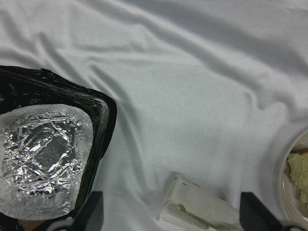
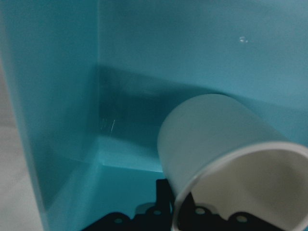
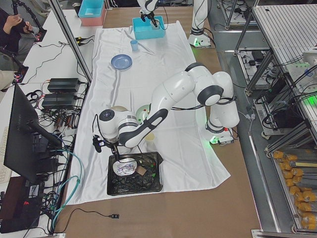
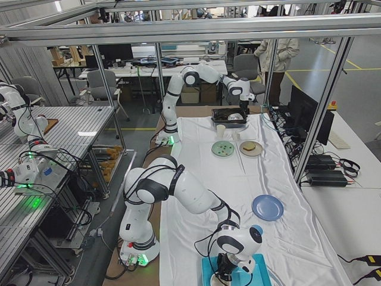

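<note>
In the left wrist view, a foil-covered round item (image 1: 41,156) sits in a black tray (image 1: 103,115), with a pale rectangular container (image 1: 202,207) and a bowl of yellow food (image 1: 301,175) to its right. My left gripper hangs open above them. At the far end, my right gripper is shut on the wall of a white cup (image 2: 211,125), which is upright inside the blue bin (image 2: 48,86).
A blue plate (image 3: 121,61) and blue cup (image 3: 134,44) stand near the bin. A green plate (image 4: 222,148) and beige plate (image 4: 250,148) lie near the black tray. Much of the white cloth between is clear.
</note>
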